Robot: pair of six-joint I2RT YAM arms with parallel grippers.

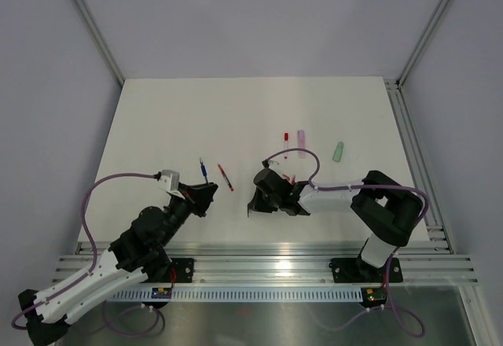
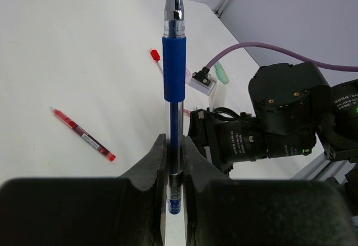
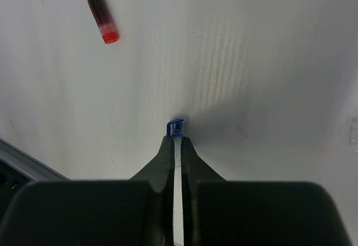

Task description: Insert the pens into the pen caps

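Note:
A blue pen (image 2: 174, 69) stands upright in my left gripper, tip up, raised at the left of the table in the top view. My right gripper is down at the table, shut on a small clear cap with a blue end (image 3: 177, 126). A red pen lies between the two arms, also seen in the right wrist view. A red-capped pen (image 1: 286, 141) lies behind the right arm, and more red items are partly hidden by that arm.
A pink piece (image 1: 301, 143) and a green piece (image 1: 338, 151) lie at the back right of the white table. The back and left of the table are otherwise clear.

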